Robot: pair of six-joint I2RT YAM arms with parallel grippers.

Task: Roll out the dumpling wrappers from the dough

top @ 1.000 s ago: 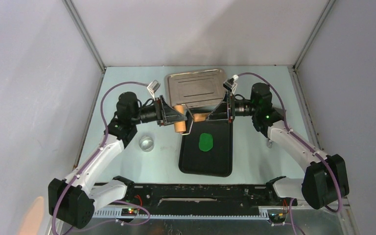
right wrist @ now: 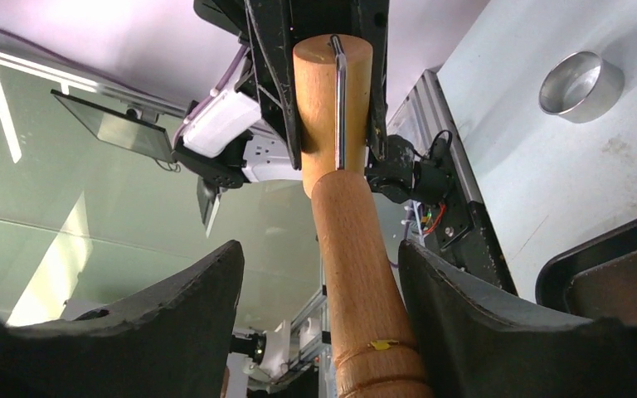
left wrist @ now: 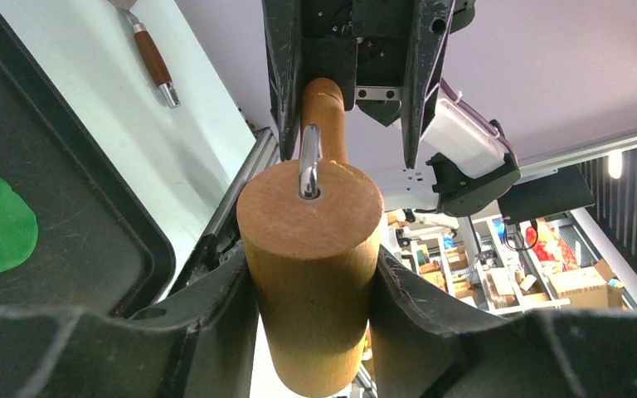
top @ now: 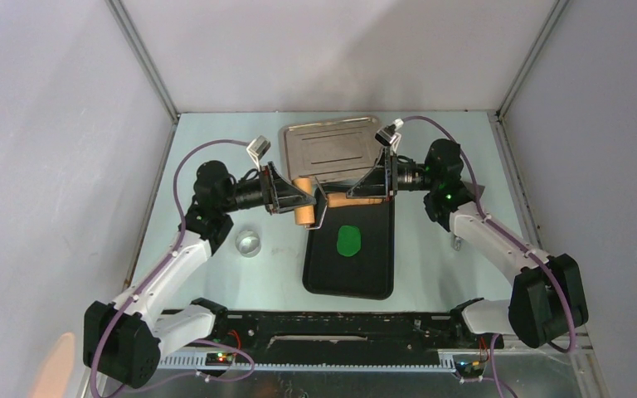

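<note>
My left gripper [top: 292, 197] is shut on the wooden roller [top: 303, 211] of the rolling pin, upright in its metal frame and filling the space between its fingers in the left wrist view [left wrist: 311, 282]. The wooden handle [right wrist: 357, 249] points toward my right gripper [top: 365, 186], lying between its fingers; whether they grip it is unclear. A flattened green dough disc [top: 348, 240] lies on the black tray [top: 323, 278] below.
A metal cup [top: 248, 244] stands left of the tray. A steel tray [top: 328, 141] lies behind. A wood-handled tool [left wrist: 149, 54] lies to the right of the black tray.
My right arm has shifted slightly, its gripper moving a little up and to the left, and more of the handle shows in the top view. The left arm is almost still.
</note>
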